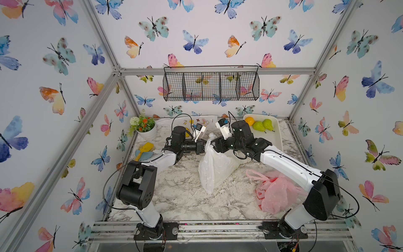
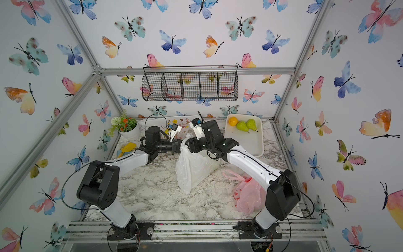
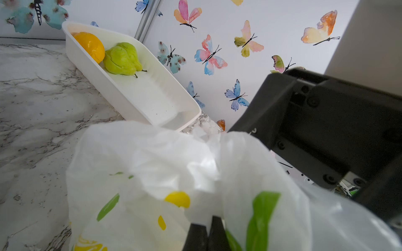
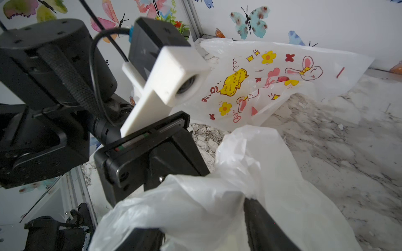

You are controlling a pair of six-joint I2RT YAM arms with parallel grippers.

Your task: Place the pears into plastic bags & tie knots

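Note:
A white plastic bag (image 1: 213,170) stands bunched at the table's middle; its contents are hidden. In the left wrist view my left gripper is shut at the bag's film (image 3: 138,167); whether any film is pinched cannot be told. My right gripper is open, its fingers (image 4: 263,228) apart with loose white film lying between and over them. Both grippers meet at the bag's top in the top left view. Two green pears (image 1: 258,125) lie in the white tray (image 1: 275,140). A pink bag (image 1: 275,193) rests at front right.
An orange (image 1: 249,120) shares the tray. A flat printed bag (image 4: 251,79) lies at the back. A flower pot (image 1: 147,133) and a yellow item (image 1: 144,149) are at left; a wire basket (image 1: 211,86) hangs behind. The front left table is clear.

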